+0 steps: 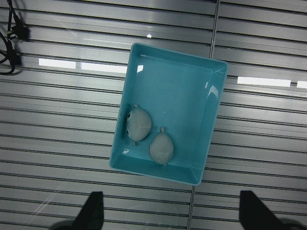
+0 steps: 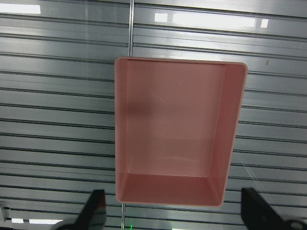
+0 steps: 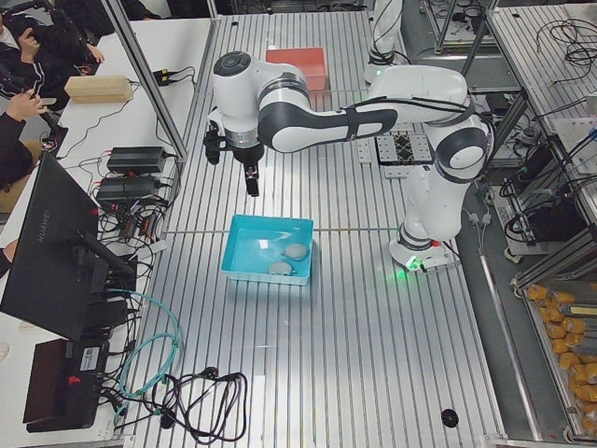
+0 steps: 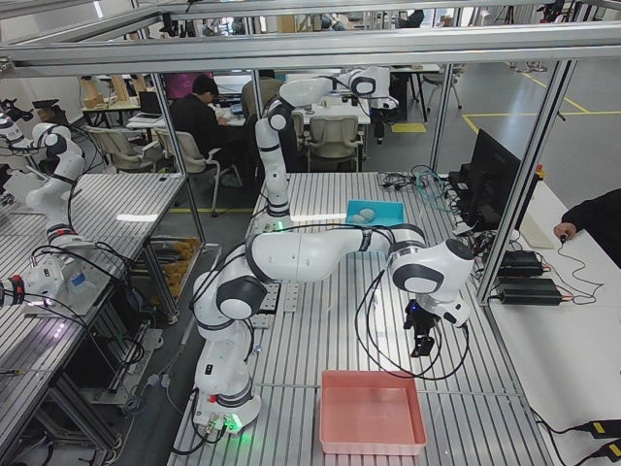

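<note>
A blue tray point(image 3: 244, 241) point(image 1: 177, 76) on the slatted table holds two grey plush toys, one point(image 1: 138, 123) at its left side and the other point(image 1: 161, 147) lower and right of it. My left gripper hangs above this tray, its fingers wide open with nothing between them. A pink tray point(image 4: 372, 413) point(image 2: 170, 124) lies empty at the other end of the table. My right gripper hangs over it, also open and empty.
Bare slatted table point(image 3: 326, 355) surrounds both trays. Coiled black cables point(image 3: 205, 401) lie at a near corner, and a monitor point(image 3: 51, 243) with electronics lines one long side. Metal frame posts rise along the edges.
</note>
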